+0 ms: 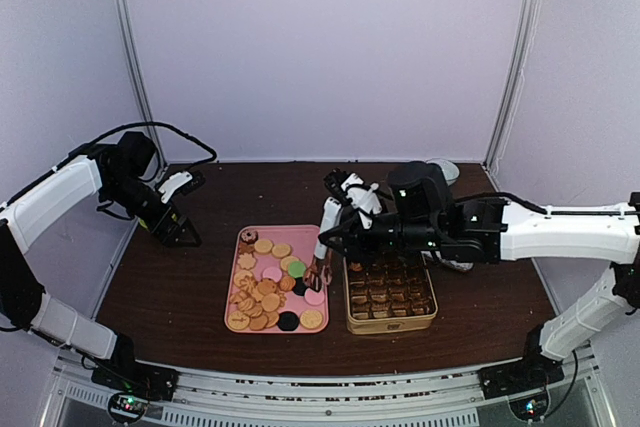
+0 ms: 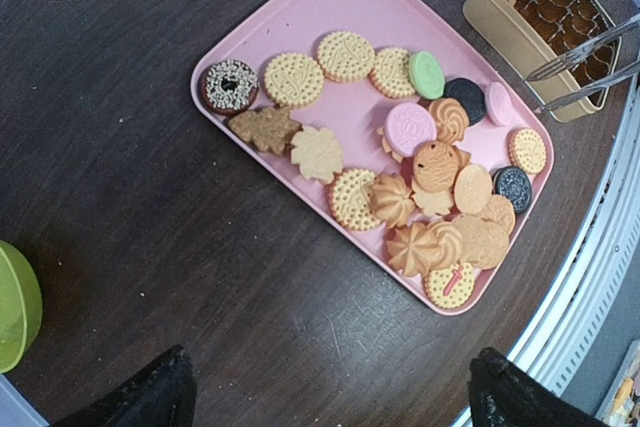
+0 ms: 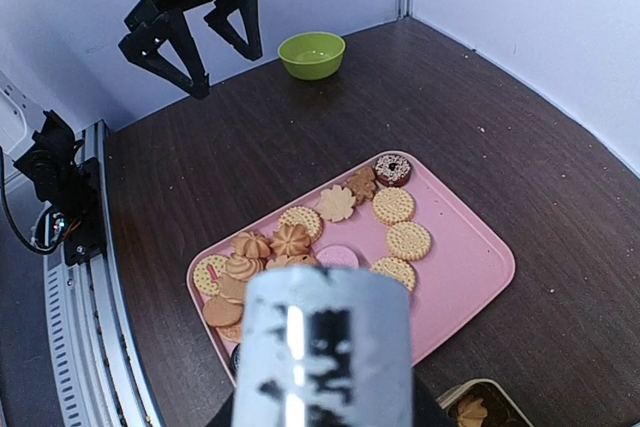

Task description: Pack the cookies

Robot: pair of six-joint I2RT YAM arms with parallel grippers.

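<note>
Various cookies [image 2: 293, 79] lie on a pink tray [image 1: 312, 237], crowded toward its near left part. Beside it, to the right, stands a tan tin [image 1: 392, 325] divided into compartments; a pale piped cookie [image 3: 470, 410] sits in a corner one. My right gripper [image 1: 345, 232] is shut on the white handle [image 1: 328, 219] of tongs. Their metal prongs [image 2: 572, 55] stand apart over the tray's right side, with no cookie visible between them. The handle [image 3: 325, 357] blocks much of the right wrist view. My left gripper [image 1: 180, 232] hangs open and empty at the far left.
A green bowl [image 3: 312, 55] stands at the table's left side, below the left arm. Behind the right arm a white bowl [image 1: 443, 169] shows partly, and a pale lid-like piece [image 1: 458, 265] is mostly hidden. The back of the table is clear except for the white bowl at the right.
</note>
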